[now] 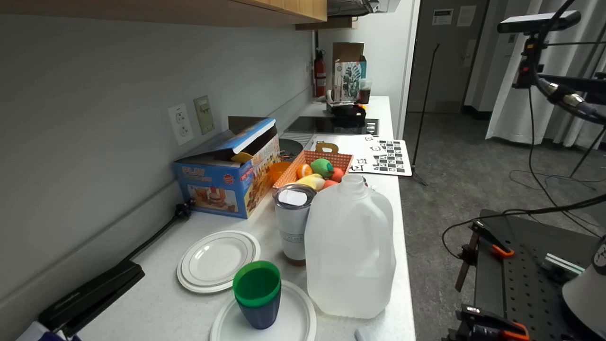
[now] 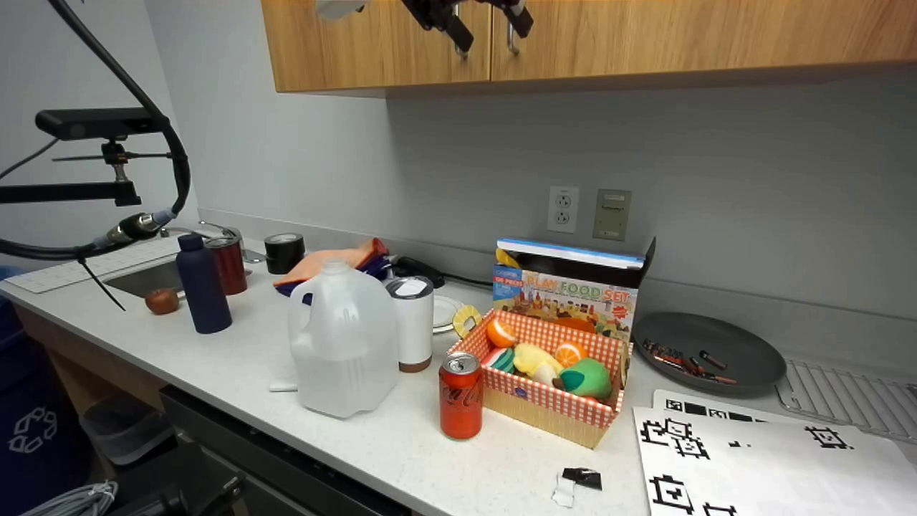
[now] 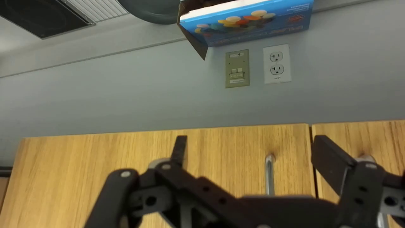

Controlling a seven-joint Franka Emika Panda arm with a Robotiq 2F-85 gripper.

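Observation:
High up in front of the wooden wall cabinet (image 2: 653,34), my gripper (image 2: 493,33) stands open, with nothing held between its fingers. In the wrist view the gripper has its two dark fingers (image 3: 179,150) wide apart against the cabinet doors (image 3: 227,152). A metal door handle (image 3: 269,174) shows in the gap between them, nearer the right finger. Behind the right finger lies a second handle (image 3: 366,157), partly covered. Contact with either handle cannot be made out.
Below, the counter (image 2: 507,481) carries a water jug (image 2: 344,344), a red can (image 2: 461,395), a basket of toy food (image 2: 533,404), a toy box (image 2: 563,292), a pan (image 2: 713,352) and a blue bottle (image 2: 203,284). Outlets (image 3: 277,63) are on the wall.

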